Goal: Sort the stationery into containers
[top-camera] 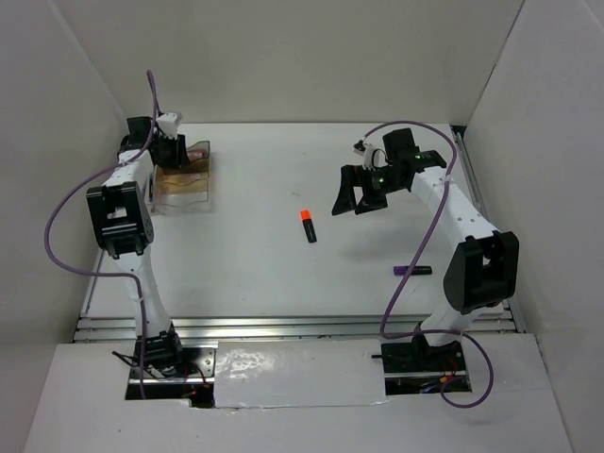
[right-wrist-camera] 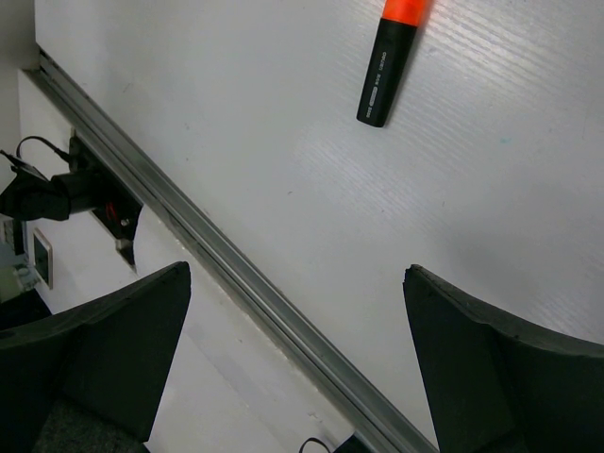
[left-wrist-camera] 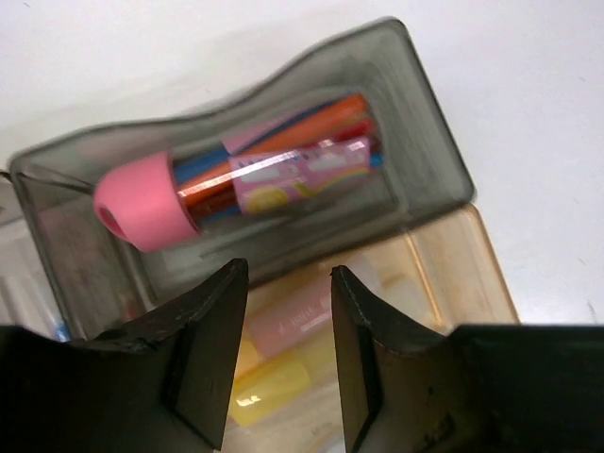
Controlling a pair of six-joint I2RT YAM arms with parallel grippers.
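My left gripper hovers over the containers at the top-left, fingers apart with nothing visible between them. The grey container (left-wrist-camera: 429,142) holds a pink-capped bundle of pens (left-wrist-camera: 151,203); the amber one (left-wrist-camera: 462,260) holds pink and yellow items (left-wrist-camera: 269,387). My right gripper stands open over the right half of the table, empty. An orange-capped black highlighter (top-camera: 308,229) lies mid-table, also in the right wrist view (right-wrist-camera: 382,75). A purple and black marker (top-camera: 412,270) lies at the lower right.
The table (top-camera: 255,264) is mostly clear. Metal rails (top-camera: 264,322) run along the front edge, and walls stand at the back and sides.
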